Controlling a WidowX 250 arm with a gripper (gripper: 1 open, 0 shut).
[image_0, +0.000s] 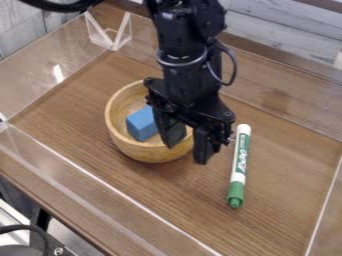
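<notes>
My black gripper (187, 135) hangs over the right part of a yellow bowl (131, 142), its fingers open and low, partly hiding the bowl's inside. A blue block (142, 122) sits in the bowl, left of the fingers. A green and white marker (238, 175) lies on the wooden table to the right of the bowl. Whether anything is between the fingers is hard to see.
The wooden table (147, 200) has clear room at the front and left. Clear raised edges run along its sides, and a clear plastic bracket (110, 30) stands at the back left beside the arm.
</notes>
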